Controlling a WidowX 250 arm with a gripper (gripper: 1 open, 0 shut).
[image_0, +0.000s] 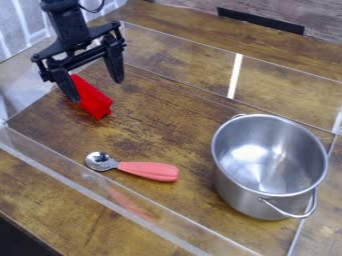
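My black gripper is open at the upper left, turned at an angle, with its fingers on either side above a red block. The block lies tilted on the wooden table near the left side; whether the fingers touch it is unclear. A spoon with a pink handle lies at the lower middle. A steel pot stands at the right.
The wooden table is bare across its middle and back. Clear panels or edging run along its left, front and right.
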